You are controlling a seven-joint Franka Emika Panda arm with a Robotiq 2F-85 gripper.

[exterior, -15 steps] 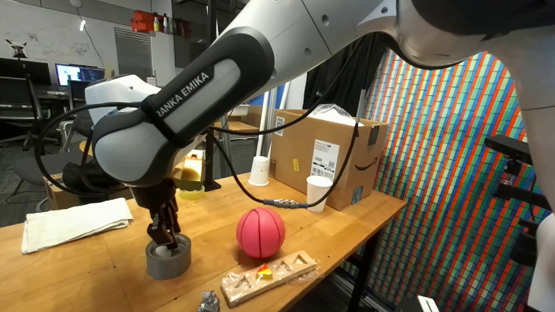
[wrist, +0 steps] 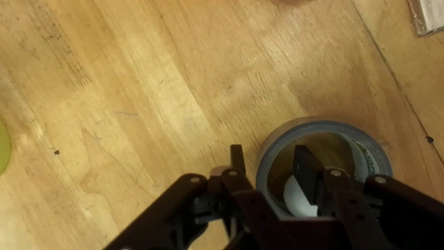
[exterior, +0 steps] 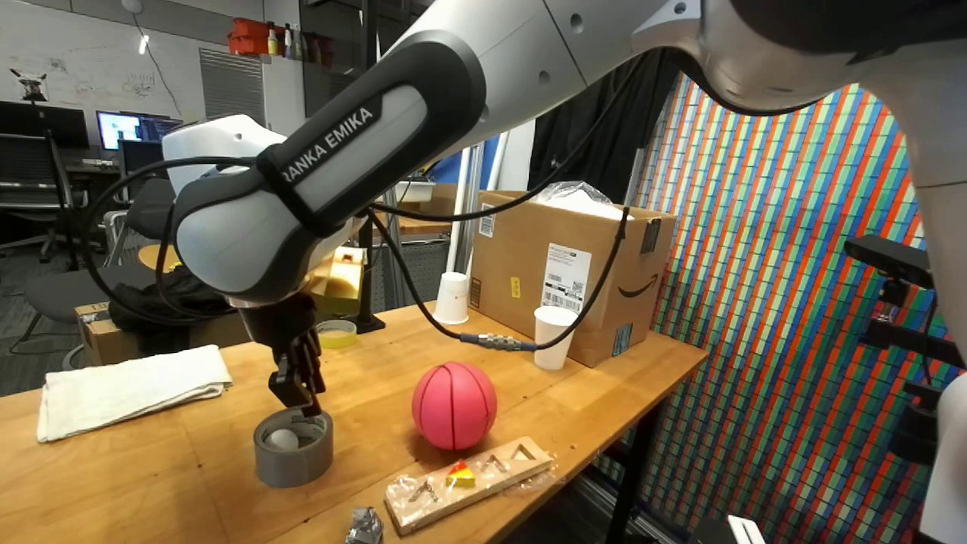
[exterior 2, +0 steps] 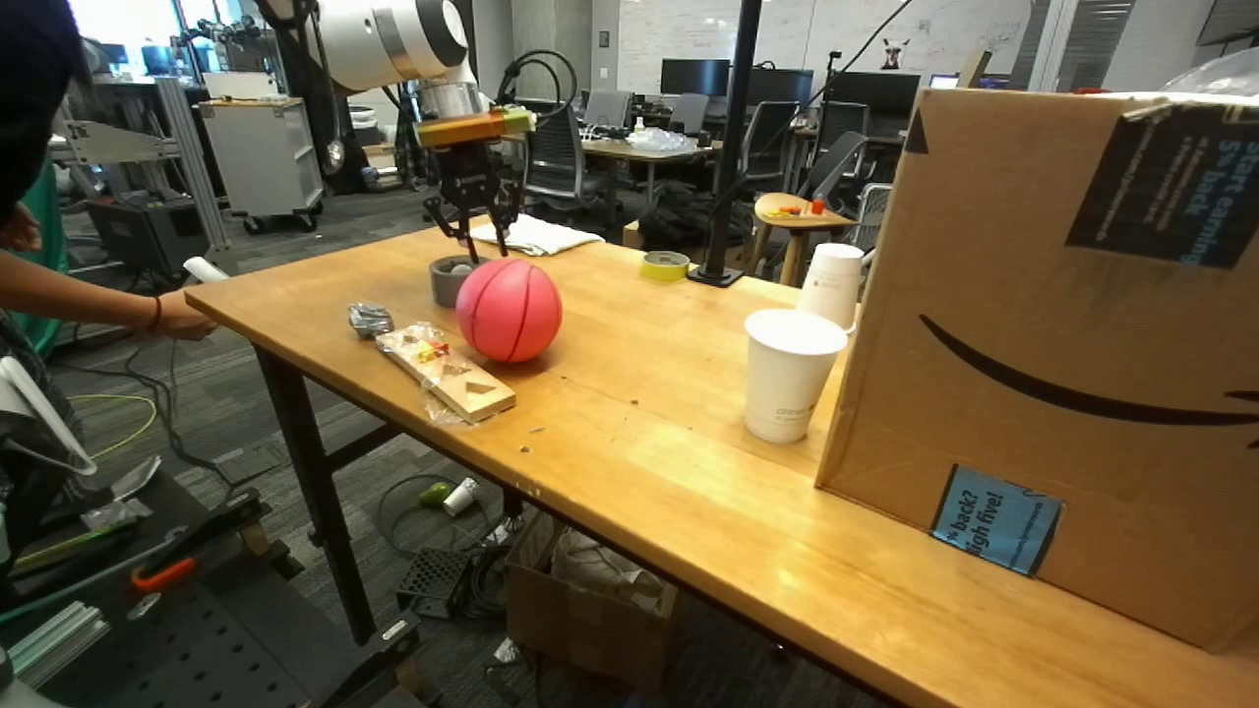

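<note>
A grey tape roll (exterior: 295, 465) lies flat on the wooden table, with a white rounded object (exterior: 283, 440) inside its ring. My gripper (exterior: 304, 406) points down at the roll's far rim. In the wrist view one finger (wrist: 237, 157) is outside the ring, while the other finger (wrist: 306, 171) overlaps its opening beside the white object (wrist: 296, 198). A gap shows between the fingers, and part of the roll's wall (wrist: 264, 166) appears between them. Whether they touch or grip that wall cannot be made out. The white object is partly covered by the gripper.
A pink ball (exterior: 454, 405) and a wooden shape board (exterior: 467, 483) lie to the roll's right in exterior view 1. Crumpled silver material (exterior: 364, 526) lies in front. A white cloth (exterior: 134, 391) is at left; paper cups (exterior 2: 791, 376) and a large carton (exterior 2: 1062, 295) stand farther off.
My gripper has risen and shifted slightly right in exterior view 1, from over the white object to the roll's far rim. The roll and the object inside have stayed put.
</note>
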